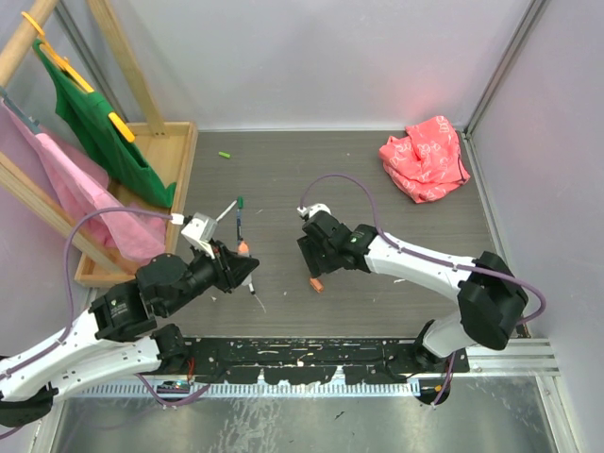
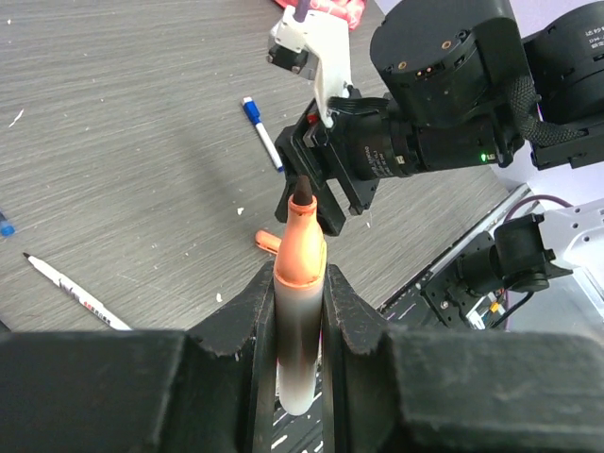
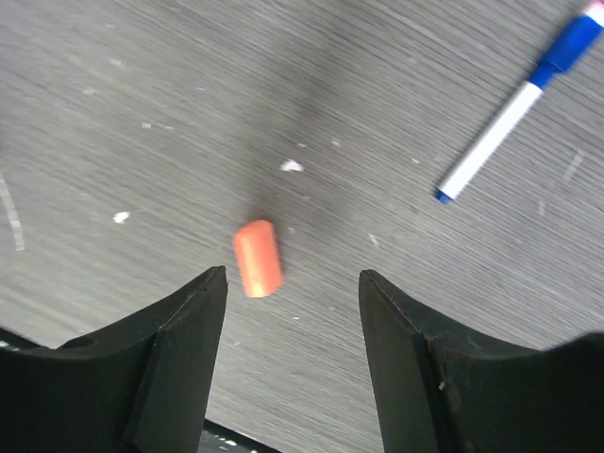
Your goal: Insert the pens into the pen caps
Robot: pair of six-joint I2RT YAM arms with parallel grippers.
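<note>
My left gripper is shut on an orange-and-white marker [image 2: 299, 326], whose bare dark tip points up and away from the fingers. In the top view that marker [image 1: 243, 249] shows beside the left gripper [image 1: 240, 269]. An orange cap [image 3: 258, 258] lies on the table, apart from the fingers of my right gripper, which stands open with nothing between them. From above, the right gripper [image 1: 310, 257] hangs just behind the cap [image 1: 316, 284]. A blue-capped white marker [image 3: 500, 130] lies beyond the right fingers. An uncapped white pen [image 2: 80, 293] with a dark tip lies at left.
A small green cap [image 1: 225, 155] lies at the back left. The wooden rack [image 1: 156, 160] with hanging cloths stands at left, and a crumpled red cloth [image 1: 425, 159] lies at back right. Between them the rear table [image 1: 302, 156] is clear but for the small green cap.
</note>
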